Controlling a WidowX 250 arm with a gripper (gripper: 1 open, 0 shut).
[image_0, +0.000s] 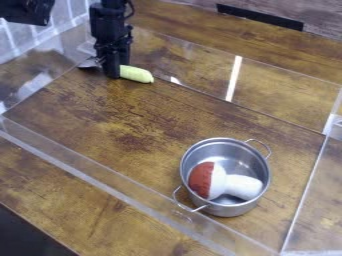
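Note:
At the upper left, my black gripper is down at the wooden surface, at the near end of a pale yellow-green elongated object, which sticks out to its right. The fingers are dark and small, so I cannot tell if they are closed on it. A steel pot at the lower right holds a white object with a reddish-orange part.
Clear low panels border the wooden work surface on several sides, with another panel at the right. The middle and lower left of the surface are clear.

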